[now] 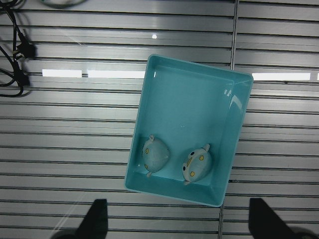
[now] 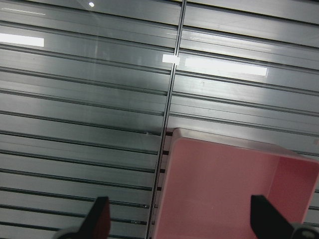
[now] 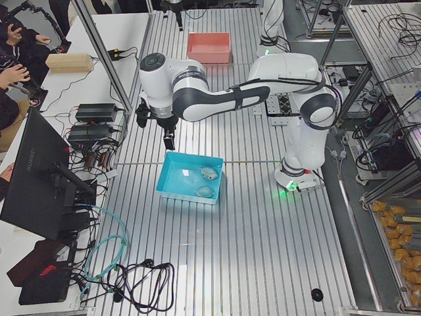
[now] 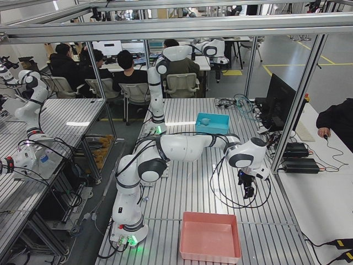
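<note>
A cyan tray [image 1: 189,104] holds two pale blue plush toys with yellow spots, one [image 1: 155,154] at left and one [image 1: 197,164] at right in the left wrist view. My left gripper hangs above and beside that tray, open and empty. A pink tray [image 4: 209,236] sits at the other end of the table, empty as far as seen. My right gripper hangs above its edge, open with nothing between its fingers.
Black cables [image 3: 151,283] and a cyan hose lie near one end of the table. A monitor [image 3: 39,178] and boxes line the side. The table between the trays is mostly clear.
</note>
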